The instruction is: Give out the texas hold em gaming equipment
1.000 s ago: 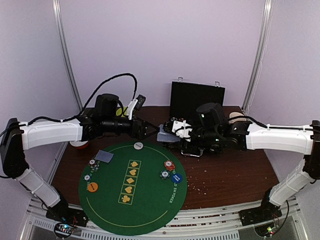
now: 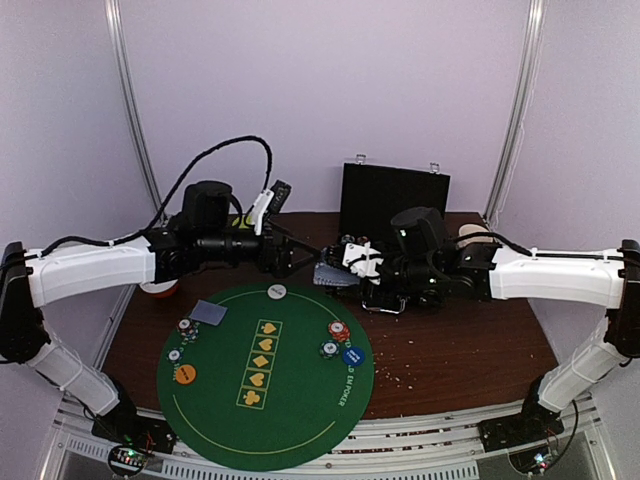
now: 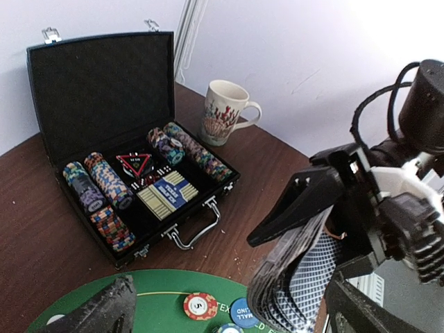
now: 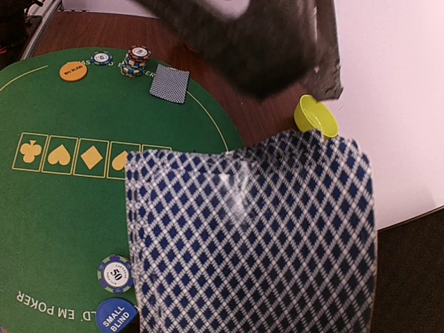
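Observation:
A deck of blue-and-white checked cards (image 3: 295, 281) is held up in the air by my right gripper (image 2: 350, 266), shut on it. The deck (image 4: 257, 243) fills the lower right of the right wrist view and hides that gripper's fingertips. My left gripper (image 2: 308, 258) is open, close beside the deck with its fingers (image 3: 107, 309) spread wide. Two cards or a small stack of cards (image 2: 208, 312) lies face down at the left of the green poker mat (image 2: 290, 420). A small blind button (image 2: 353, 355) and a big blind button (image 2: 185, 374) rest on the mat.
Chip stacks (image 2: 338, 330) sit beside the small blind, others (image 2: 187, 328) near the cards. An open black case (image 3: 104, 90) with chips stands behind. A mug (image 3: 225, 111) is right of it, a yellow-green cup (image 4: 316, 116) back left. The mat's centre is clear.
My left gripper has risen slightly, close beside the deck. The right arm and the deck stay nearly where they were.

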